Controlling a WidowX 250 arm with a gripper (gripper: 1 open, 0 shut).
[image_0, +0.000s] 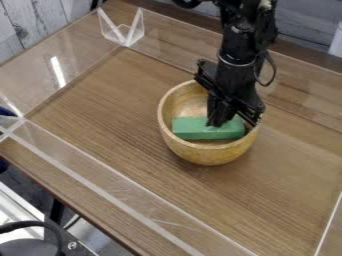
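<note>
A wooden bowl (201, 150) sits near the middle of the table, holding a green block (194, 129) that lies across its inside. My black gripper (217, 120) reaches down from the top right into the bowl, its tips at the top of the block. The gripper looks shut; whether anything is between its fingertips is hard to see.
The wooden table (94, 110) is mostly clear around the bowl. A clear bracket-like object (123, 30) stands at the back left. A clear panel runs across the left part of the table, and a black cable (34, 230) lies at the lower left.
</note>
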